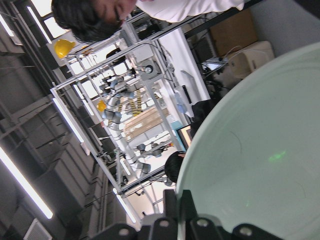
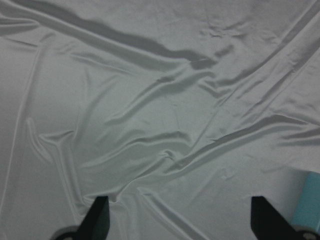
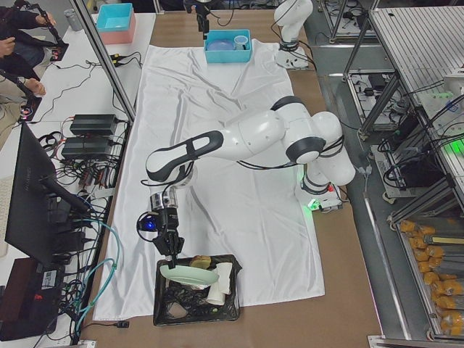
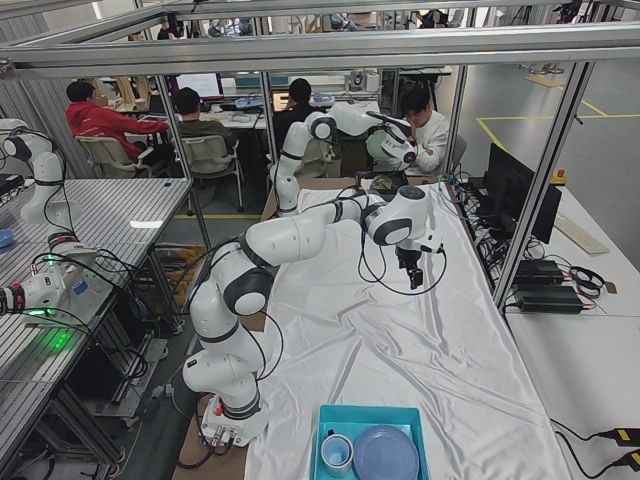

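A pale green plate [image 3: 190, 274] is held up at a tilt over a black tray [image 3: 194, 312] at the near end. My left gripper is shut on the plate's rim, and the plate [image 1: 250, 150] fills much of the left wrist view. The tray holds white cup-like items [image 3: 220, 290] and a yellowish piece [image 3: 200, 261]. My right gripper is open over the white cloth [image 2: 150, 125], with nothing between its fingers.
A blue bin [image 4: 324, 440] holding a blue plate [image 4: 386, 450] and a cup [image 4: 337, 450] stands at the cloth's far end. The cloth's middle is clear. Monitors and cables line one side.
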